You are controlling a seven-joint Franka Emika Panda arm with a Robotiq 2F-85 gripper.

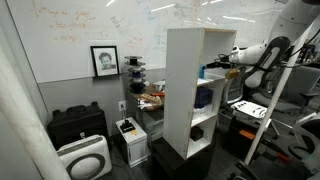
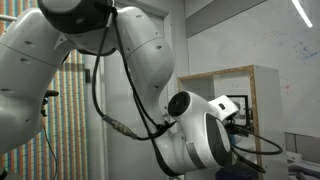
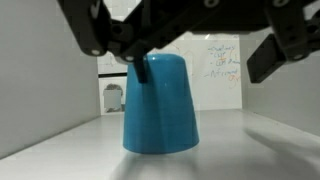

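Note:
A blue cup, narrower at the top than at the bottom, stands upright on the white shelf in the wrist view. My gripper is open. Its left finger overlaps the cup's upper left side, while the right finger is well clear of it. Whether the left finger touches the cup, I cannot tell. In exterior view 1 the cup shows only partly on the upper shelf, with the gripper close by. The arm hides most of the gripper in exterior view 2.
Side walls of the white shelf unit flank the gripper closely. Dark items occupy the shelf below. To the cup's right, the shelf surface is bare. A whiteboard is visible beyond.

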